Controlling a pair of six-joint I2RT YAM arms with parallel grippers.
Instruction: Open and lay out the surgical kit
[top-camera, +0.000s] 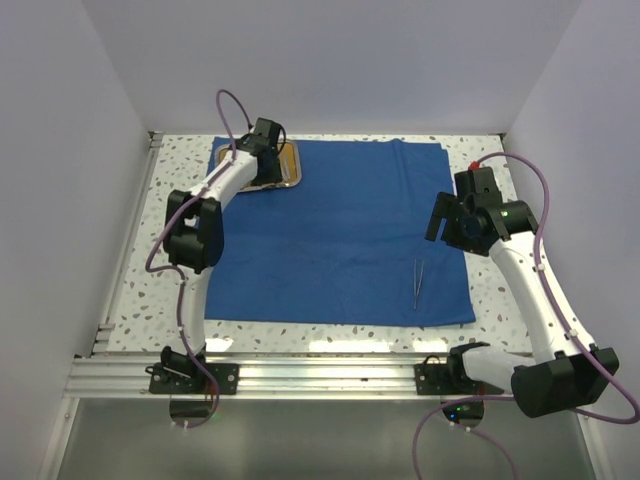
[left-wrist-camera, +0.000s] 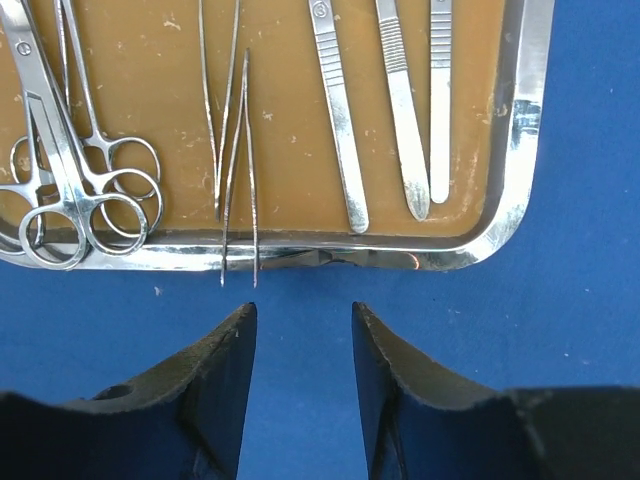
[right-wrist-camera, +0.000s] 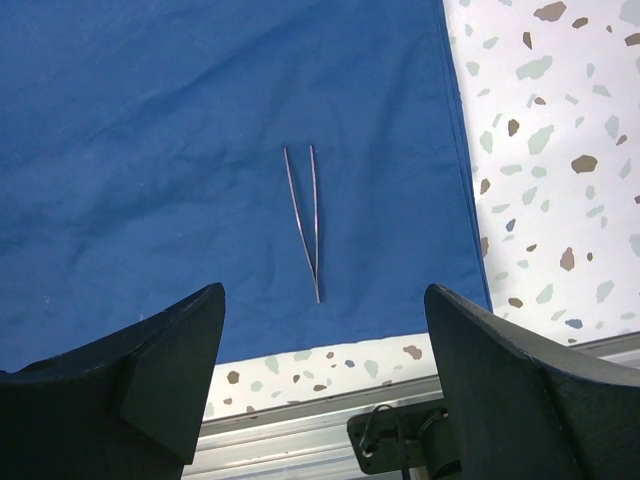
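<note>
A steel tray (left-wrist-camera: 520, 130) at the back left of the blue cloth holds scissors (left-wrist-camera: 70, 160), tweezers (left-wrist-camera: 240, 160) whose tips overhang the near rim, and several scalpel handles (left-wrist-camera: 340, 120). My left gripper is over the tray's near side, fingers parted with only blue cloth seen between them. One pair of tweezers (right-wrist-camera: 316, 240) lies alone on the cloth at the front right. My right gripper (top-camera: 440, 220) hangs open above the cloth's right side, with those tweezers in view between its fingers in the right wrist view.
The blue cloth (top-camera: 320, 230) is bare across its middle and left front. Speckled table (right-wrist-camera: 560, 150) shows around it, with a metal rail along the front edge and walls at both sides and back.
</note>
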